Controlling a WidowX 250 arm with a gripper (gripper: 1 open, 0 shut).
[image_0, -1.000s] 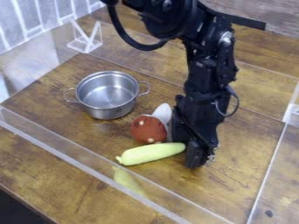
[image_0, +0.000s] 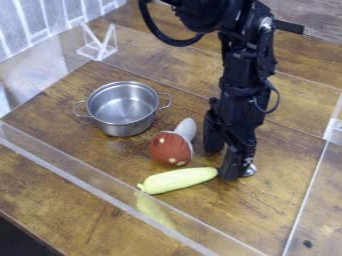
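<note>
My black gripper (image_0: 230, 158) is low over the table at the right of the camera view, beside the right end of a pale yellow corn-like toy (image_0: 174, 180). A red mushroom-like toy (image_0: 170, 149) with a white stem lies just left of the gripper. A small shiny object (image_0: 249, 170) shows behind the fingertips, partly hidden. I cannot tell how far apart the fingers are or whether they hold anything.
A steel pot (image_0: 123, 108) stands at the left. Clear plastic edges run along the front left and the right of the wooden table. A clear plastic stand is at the back left.
The gripper has risen slightly from the yellow toy's end and turned a little. The yellow toy has shifted slightly to the right compared with a second ago.
</note>
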